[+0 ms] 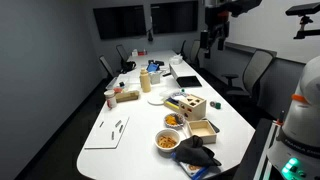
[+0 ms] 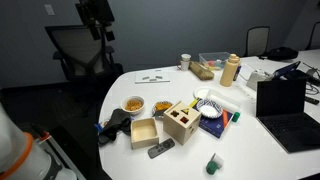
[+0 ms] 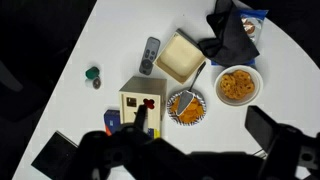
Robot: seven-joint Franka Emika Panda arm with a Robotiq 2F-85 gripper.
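Observation:
My gripper hangs high above the white table, its two dark fingers spread wide with nothing between them. Both exterior views show it well clear of everything below. In the wrist view, a white bowl of ring-shaped snacks (image 3: 238,86) sits at the right. Beside it is a smaller patterned bowl of orange food (image 3: 184,112), with a spatula-like utensil (image 3: 192,86) resting across it. An empty square wooden tray (image 3: 180,57) lies above these. The wooden shape-sorter box (image 2: 181,122) stands close by.
Black cloth (image 3: 231,40) lies crumpled partly over a blue packet (image 3: 254,20). A remote (image 3: 150,55) and a small green object (image 3: 93,73) lie nearby. Farther off are a white plate (image 2: 211,106), a tan bottle (image 2: 230,70) and a black laptop (image 2: 288,112). Bare tabletop (image 1: 108,125) shows at left.

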